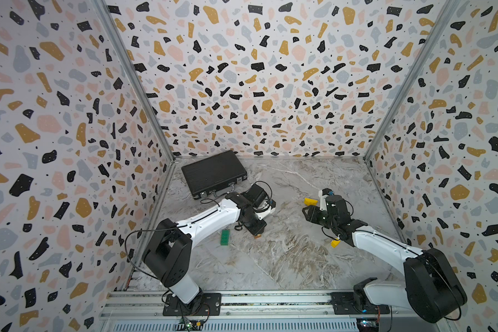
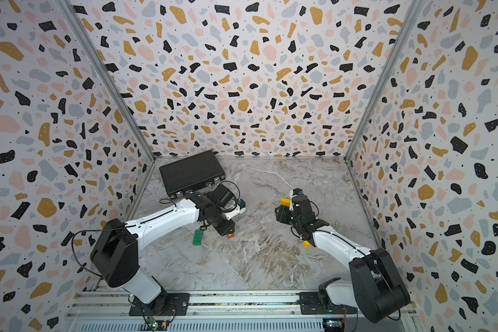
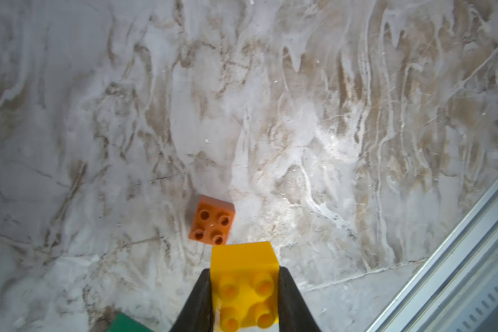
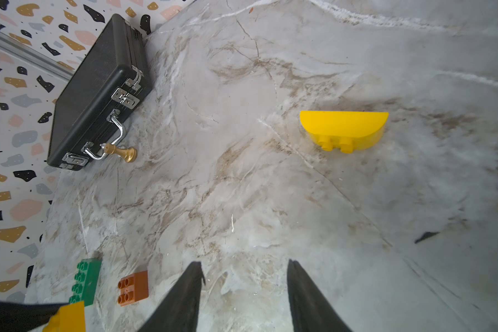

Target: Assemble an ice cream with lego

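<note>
My left gripper is shut on a yellow brick, held just above a small orange four-stud brick on the marble table. Part of a green brick shows at the lower edge of the left wrist view; it lies left of the orange one. My right gripper is open, nothing between its fingers, over bare table. A rounded yellow piece lies farther back in the right wrist view. Another yellow piece is partly hidden beneath the right arm in the top views.
A closed black case lies at the back left, with a small gold chess-like piece beside its handle. The table is clear at the back right. Patterned walls enclose the sides and back; metal rails run along the front edge.
</note>
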